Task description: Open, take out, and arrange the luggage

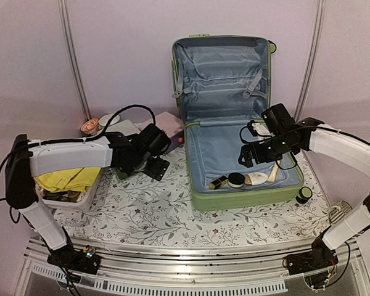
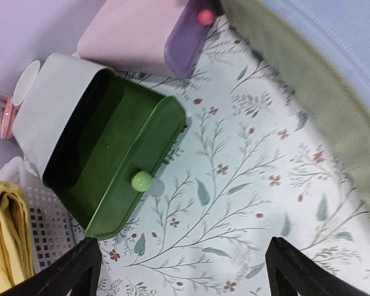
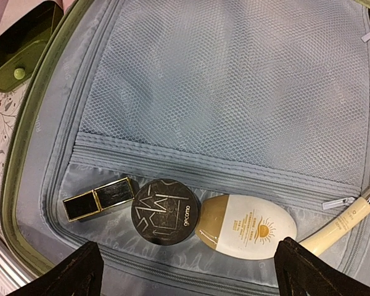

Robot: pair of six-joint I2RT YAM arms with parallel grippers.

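Note:
The green suitcase (image 1: 234, 200) stands open, lid upright. Along the front of its blue interior lie a gold-black case (image 3: 98, 200), a black round tin (image 3: 164, 211), a sunscreen bottle (image 3: 246, 227) and a cream tube (image 3: 333, 231). My right gripper (image 1: 250, 157) hangs open over them, its fingers at the bottom of the right wrist view. My left gripper (image 1: 159, 166) is open above the table left of the suitcase, near a green box (image 2: 123, 160), nothing between its fingers.
A pink box (image 2: 129, 37) sits behind the green one. A white basket (image 1: 77, 203) with yellow cloth (image 1: 61, 179) is at left. A small dark jar (image 1: 303, 195) and striped mug (image 1: 339, 213) are at right. The front-middle table is clear.

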